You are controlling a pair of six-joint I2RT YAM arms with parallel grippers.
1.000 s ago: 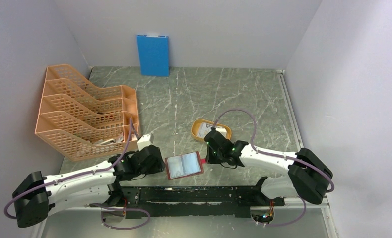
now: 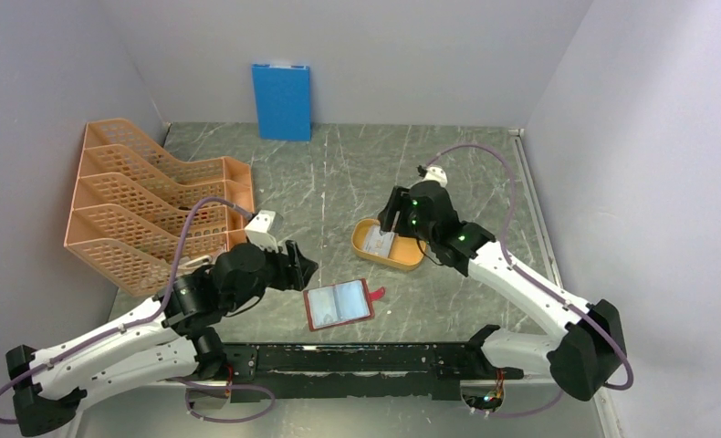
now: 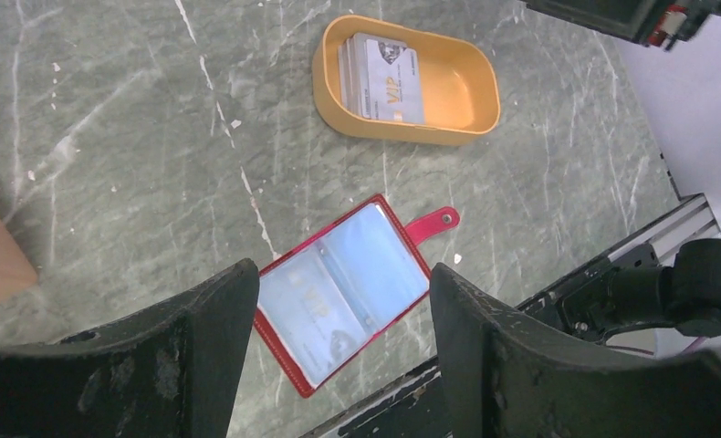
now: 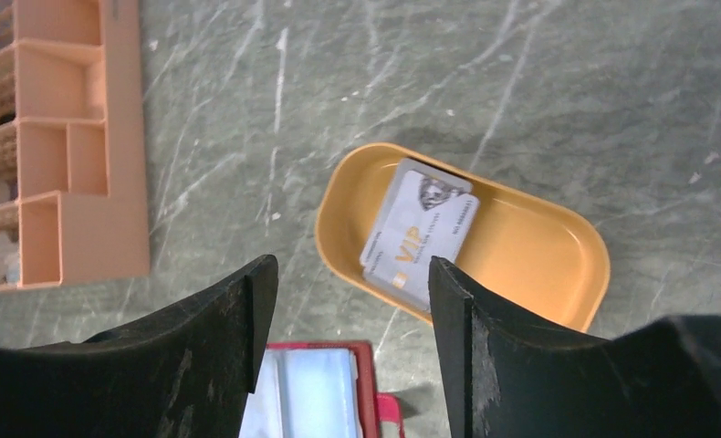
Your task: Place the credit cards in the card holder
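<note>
The card holder (image 3: pixel 340 294) lies open and flat on the table, red-edged with clear pockets and a red strap (image 3: pixel 432 224). A faint VIP card (image 3: pixel 307 306) shows in its left pocket; the right pocket looks pale blue and empty. Silver VIP cards (image 4: pixel 423 224) rest stacked at the left end of a yellow tray (image 4: pixel 530 250). Above that tray hangs my right gripper, its fingers apart and nothing between them. My left gripper is open above and just behind the back left corner of the card holder, holding nothing.
An orange tiered rack (image 2: pixel 147 205) fills the left side. A blue box (image 2: pixel 282 102) stands against the back wall. Bare marble table (image 2: pixel 366 164) lies between them and the tray, and also to the right.
Both arms have lifted off from beside the card holder. The right gripper has moved back to over the yellow tray; the left has risen well up. The holder and tray stay put.
</note>
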